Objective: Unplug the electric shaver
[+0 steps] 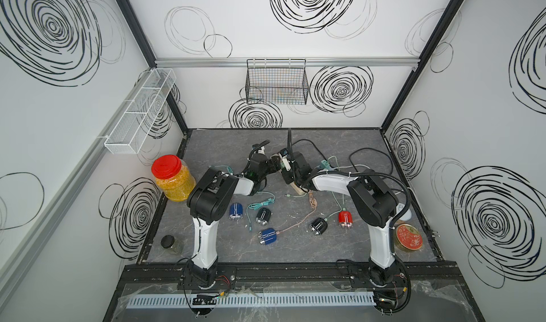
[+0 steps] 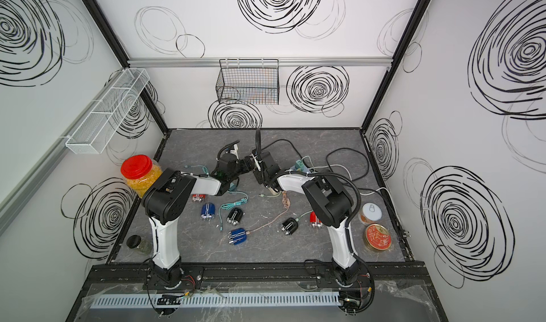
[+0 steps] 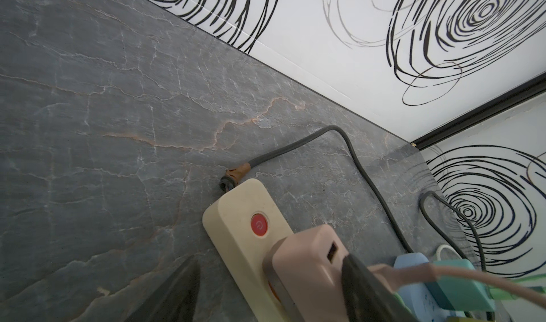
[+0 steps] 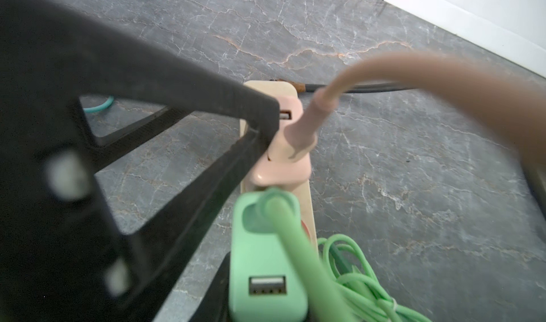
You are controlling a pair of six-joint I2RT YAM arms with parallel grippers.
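Note:
A cream power strip (image 3: 236,219) with a red switch lies at the middle back. A pink adapter (image 3: 301,270) sits on it beside a mint-green adapter (image 4: 261,248), each with a matching cable leading off. My left gripper is low at the strip, its fingers apart on either side of the strip and pink adapter; whether they touch is unclear. My right gripper is shut on the mint-green adapter beside the pink adapter, as far as shows. Several shavers, such as a blue one (image 1: 267,235) and a red one (image 1: 344,218), lie at the front.
A yellow-filled jar (image 1: 173,179) stands at the left, a small dark-lidded jar (image 1: 169,243) at front left, and a tin (image 1: 408,236) at front right. Loose cables lie around both arms. Wire baskets hang on the back and left walls. The back left of the table is clear.

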